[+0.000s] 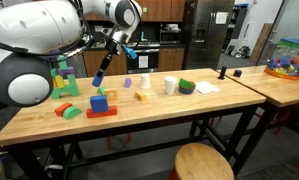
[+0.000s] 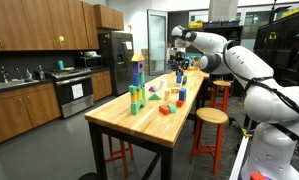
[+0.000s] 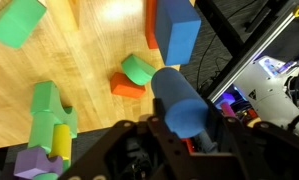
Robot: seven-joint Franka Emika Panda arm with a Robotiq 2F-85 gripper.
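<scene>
A blue cylinder (image 3: 179, 98) is held in my shut gripper; its round end faces the wrist camera. In exterior view 1 the cylinder (image 1: 97, 79) hangs tilted beneath the gripper (image 1: 106, 62), above the near left part of the wooden table (image 1: 164, 114). Just below it, a blue block (image 1: 98, 103) rests on a red block (image 1: 102, 113). Seen from the wrist, the upright blue block (image 3: 176, 30) lies beyond the cylinder, with a green piece (image 3: 138, 69) and an orange piece (image 3: 126, 86) to its left.
A stack of green, yellow and purple blocks (image 1: 63, 80) stands at the table's left end. White cups (image 1: 170, 85) and a green bowl (image 1: 186, 87) sit farther right. The front right of the table is clear; a wooden stool (image 1: 202, 162) stands before it.
</scene>
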